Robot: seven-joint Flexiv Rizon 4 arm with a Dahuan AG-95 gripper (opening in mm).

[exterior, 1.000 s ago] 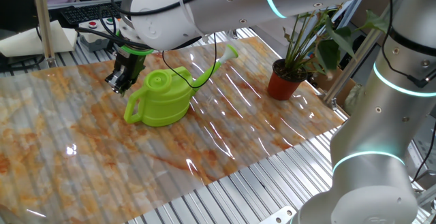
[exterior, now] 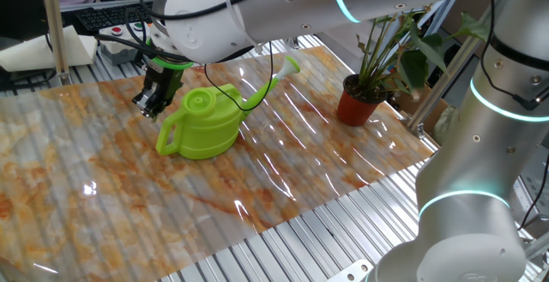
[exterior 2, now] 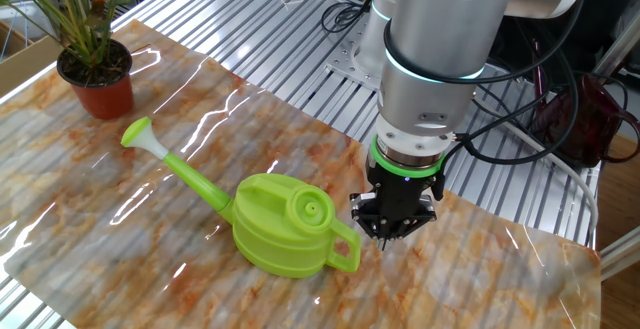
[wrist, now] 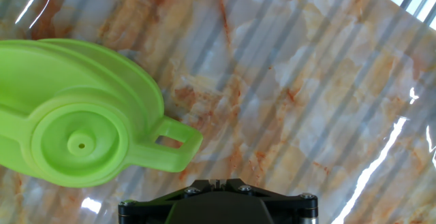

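Note:
A lime-green watering can [exterior 2: 284, 227] stands upright on the marble-patterned sheet, its spout towards the potted plant. Its handle [wrist: 178, 146] is at the can's near end in the wrist view, left of and ahead of my gripper. The fingers meet at the middle of that view's lower edge; the fingers look shut, and nothing shows between them. In exterior view 2 my gripper [exterior 2: 384, 240] hangs pointing down above the sheet, a little to the right of the handle and apart from it. Exterior view 1 has the gripper [exterior: 146, 111] behind the can [exterior: 202, 129].
A plant in a brown-red pot [exterior: 358, 104] stands at the sheet's far end from the gripper. The marble-patterned sheet [exterior: 94, 205] is otherwise clear over wide areas. Ribbed metal table [exterior 2: 250, 29] surrounds it. A dark red watering can [exterior 2: 585, 119] sits beyond the arm.

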